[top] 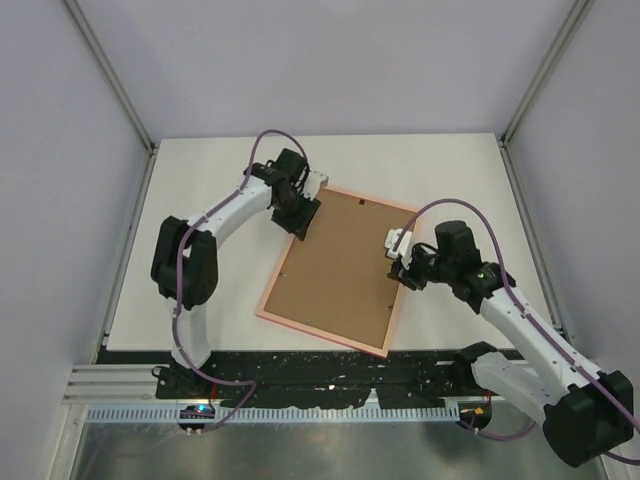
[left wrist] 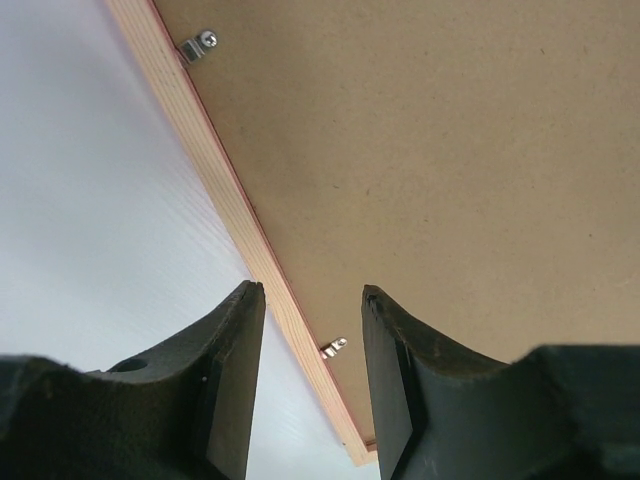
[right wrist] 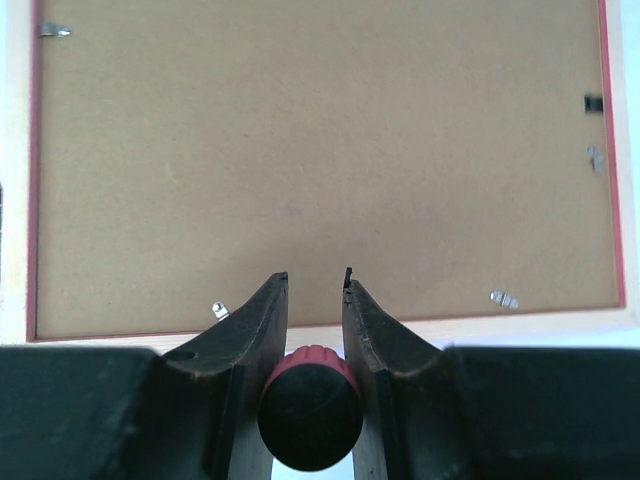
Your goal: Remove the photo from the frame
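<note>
The picture frame [top: 330,333] lies back-up on the white table, turned at a slant. Its pale wood edges surround a brown backing board [top: 335,265], and any photo is hidden beneath. Small metal tabs [left wrist: 200,42] sit along the board's border; another tab [right wrist: 220,311] shows just ahead of my right gripper. That gripper is shut on a round thing with a black end and ribbed red side [right wrist: 311,410], over the frame's right edge. At the upper left edge, my left gripper stands open above the wood and board, nothing between its fingers.
A black piece [right wrist: 594,103], perhaps a hanger, is fixed at one edge of the board. White table [top: 200,290] is bare left of the frame and behind it. Grey walls [top: 60,180] close in the sides.
</note>
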